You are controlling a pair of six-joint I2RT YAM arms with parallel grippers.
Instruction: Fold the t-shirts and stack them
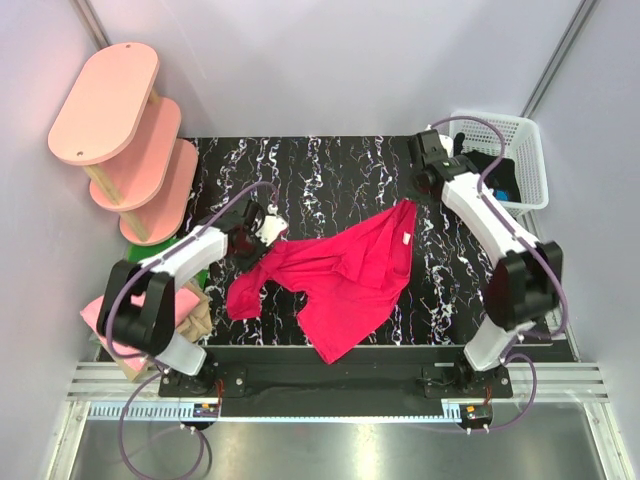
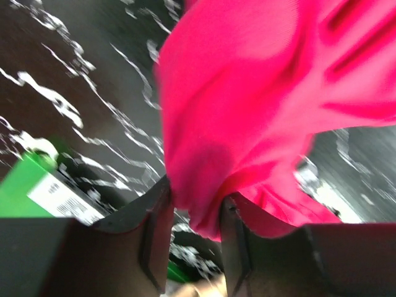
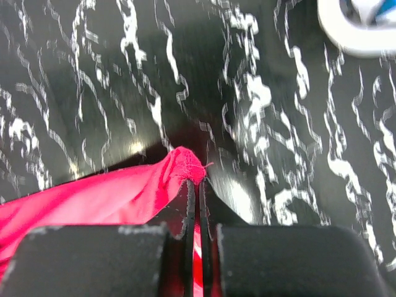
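Note:
A red t-shirt (image 1: 350, 290) lies spread unevenly on the black marbled table (image 1: 320, 170), one sleeve hanging over the front edge. My left gripper is at its left end, the bunched red fabric (image 2: 241, 93) between its part-open fingers; whether they grip it is unclear. My right gripper is shut at the upper right corner of the shirt, with the tip of the red cloth (image 3: 182, 164) at its fingertips.
A white basket (image 1: 525, 160) with dark clothes stands at the back right. A pink tiered shelf (image 1: 105, 95) is at the left, with pink and tan cloths (image 1: 195, 316) and a green object (image 2: 25, 185) below it. The back middle of the table is clear.

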